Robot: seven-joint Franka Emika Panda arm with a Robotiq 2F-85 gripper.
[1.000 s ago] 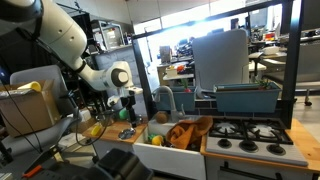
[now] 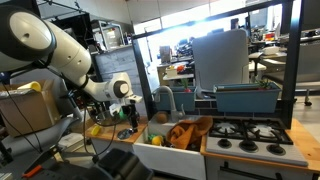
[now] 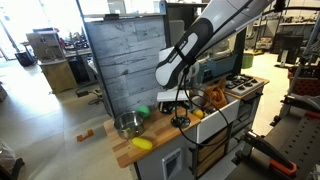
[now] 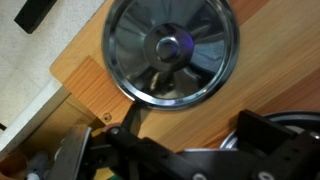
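In the wrist view a round shiny metal lid (image 4: 172, 50) with a central knob lies on the wooden counter (image 4: 85, 80). My gripper is open beside the lid's lower edge, its fingers far apart and nothing seen between them. The left finger (image 4: 131, 118) is close to the lid's rim; contact cannot be judged. The right finger partly covers a second round, metal-rimmed item (image 4: 300, 118). From exterior view 2, my gripper (image 3: 182, 108) hangs low over the counter, near a shiny lid (image 3: 180, 122).
A metal pot (image 3: 128, 124), a yellow item (image 3: 143, 143) and a green item (image 3: 143, 110) share the counter. Beside it is a white sink (image 2: 165, 157) with a brown item (image 2: 190, 134) in it and a faucet (image 2: 172, 100) behind. The stove (image 2: 255, 140) stands farther right.
Over the last second my arm has come lower, with its wrist closer to the counter. The counter items show no clear movement.
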